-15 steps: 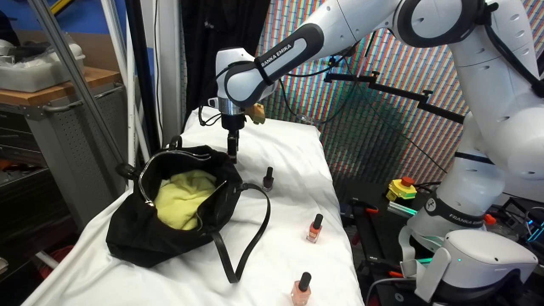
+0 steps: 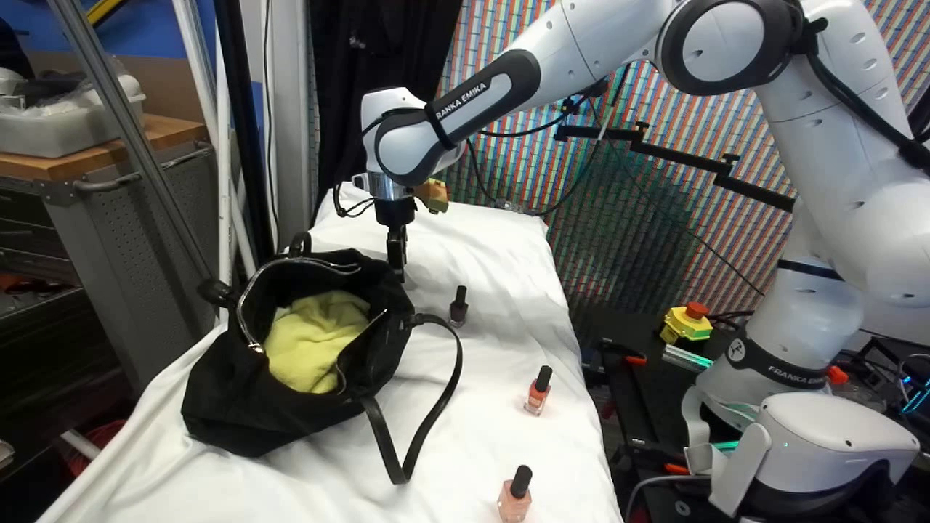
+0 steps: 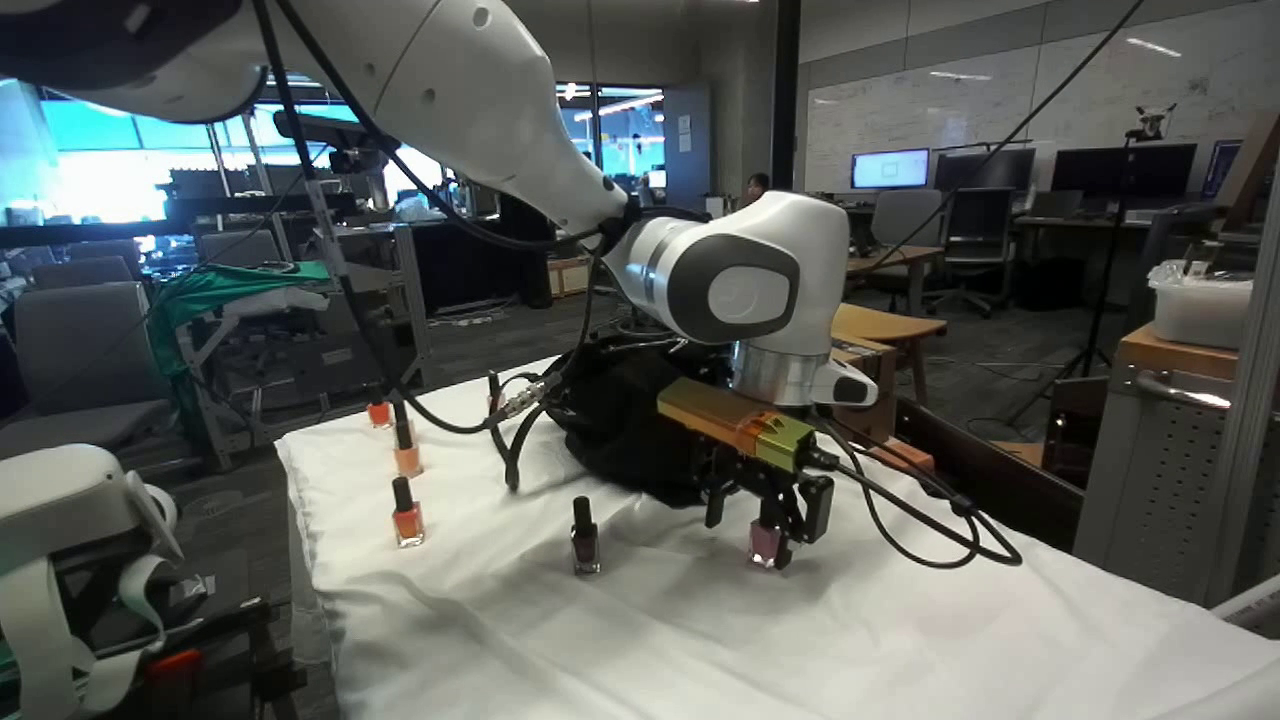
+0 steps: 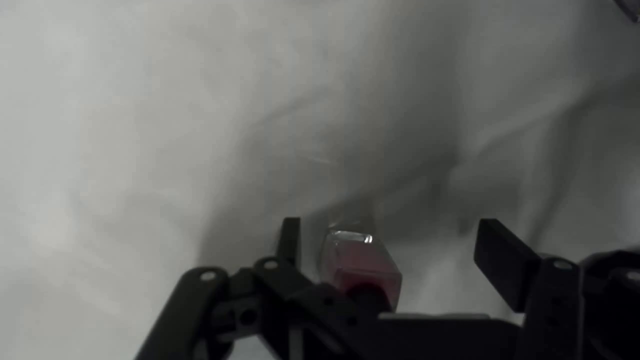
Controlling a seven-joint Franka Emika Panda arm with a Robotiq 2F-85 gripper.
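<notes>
A mauve nail polish bottle (image 4: 363, 267) with a dark cap stands on the white cloth. In the wrist view it lies within the span of my open gripper, close to the left finger (image 4: 290, 240) and well apart from the right finger (image 4: 507, 264). The same bottle (image 3: 764, 544) shows low at the gripper (image 3: 750, 528) in exterior view 2, partly covered by a finger. From exterior view 1, the gripper (image 2: 397, 257) is down behind the black bag (image 2: 253, 414), and the bottle cannot be seen there.
A dark polish bottle (image 2: 458, 309) stands near the bag. Farther along are a red-orange bottle (image 2: 537, 392), a peach bottle (image 2: 514, 498) and an orange one (image 3: 380, 414). Yellow cloth (image 2: 318, 340) fills the open bag, whose strap (image 2: 421, 433) lies on the sheet.
The arm has shifted a little to the left and lower in exterior view 1, bringing the gripper nearer the cloth. The bag and the visible bottles stay where they were.
</notes>
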